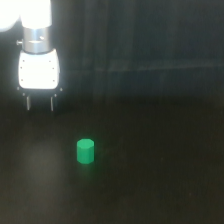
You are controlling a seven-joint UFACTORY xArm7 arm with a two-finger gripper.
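A small green cylinder (86,152) stands upright on the dark table, left of the middle of the camera view. My gripper (40,103) hangs at the upper left, behind and to the left of the cylinder and apart from it. Its two thin fingers (28,102) point down with a clear gap between them. The fingers are open and nothing shows between them.
The dark tabletop (150,160) is bare around the cylinder, with wide free room to the right and in front. A dark curtain-like backdrop (140,60) closes off the rear. No other objects are visible.
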